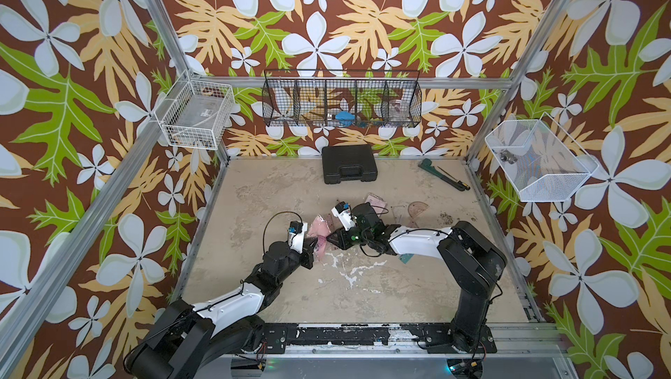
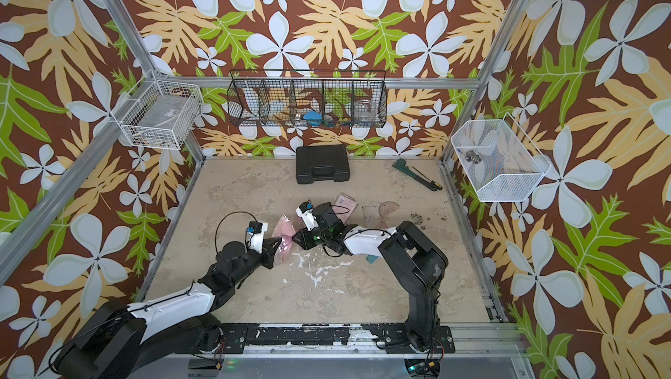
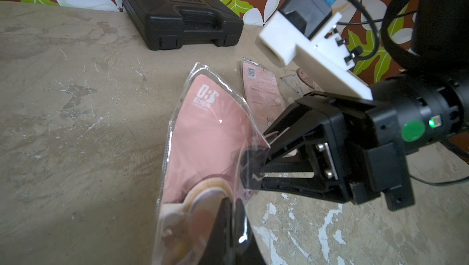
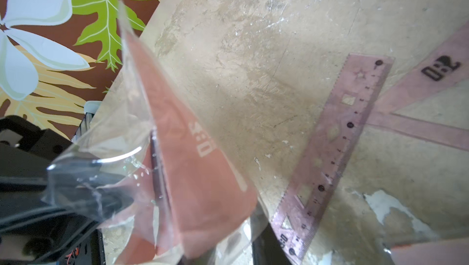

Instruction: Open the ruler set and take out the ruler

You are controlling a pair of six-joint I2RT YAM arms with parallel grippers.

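Note:
A pink pouch with clear film edges [image 3: 202, 133] stands upright between my grippers, small and pink in the top left view [image 1: 320, 226]. My left gripper is shut on its clear film low down. At the pouch's right edge is my right gripper, its fingertips seen partly through the film. In the right wrist view, its dark fingers [image 4: 266, 245] show at the bottom, apart, with the pouch's lower end around them. A translucent pink ruler [image 4: 337, 152] lies flat on the table beside a pink set square [image 4: 430, 79]. What the pouch holds is unclear.
A black case [image 1: 349, 164] lies at the table's back. A second pink packet [image 3: 261, 89] and a clear protractor [image 1: 417, 210] lie behind the right gripper. A green tool [image 1: 444, 173] is at the back right. The table's left side is clear.

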